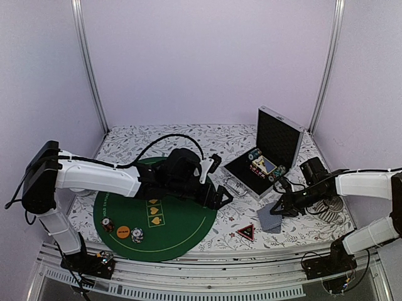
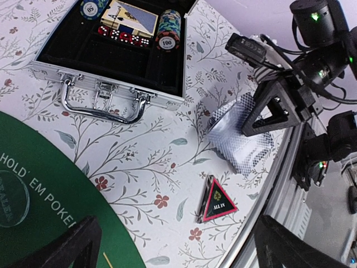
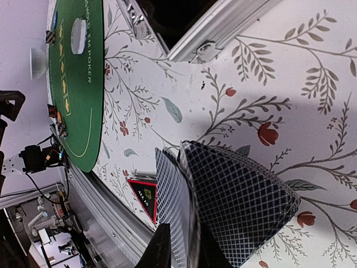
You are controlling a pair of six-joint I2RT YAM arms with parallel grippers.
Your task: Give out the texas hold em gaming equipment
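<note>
Patterned playing cards (image 1: 270, 220) lie on the floral cloth at the front right. My right gripper (image 1: 281, 209) is down at them. In the right wrist view, one part of the cards (image 3: 172, 195) is tilted up beside the dark fingers, while the rest (image 3: 245, 201) spreads to the right. Whether the fingers grip any card is hard to make out. Above the cloth between the green poker mat (image 1: 182, 235) and the case, my left gripper is open and empty. The open silver case (image 2: 162, 95) holds chips (image 2: 168, 30), red dice (image 2: 123, 36) and a card deck (image 2: 129, 18).
A triangular "ALL IN" marker (image 2: 216, 202) lies left of the cards, near the table's front edge. Chip stacks (image 1: 137, 235) and an orange disc (image 1: 123, 232) sit on the mat's front left. Cloth with the "ALL IN" marker on it lies between mat and cards.
</note>
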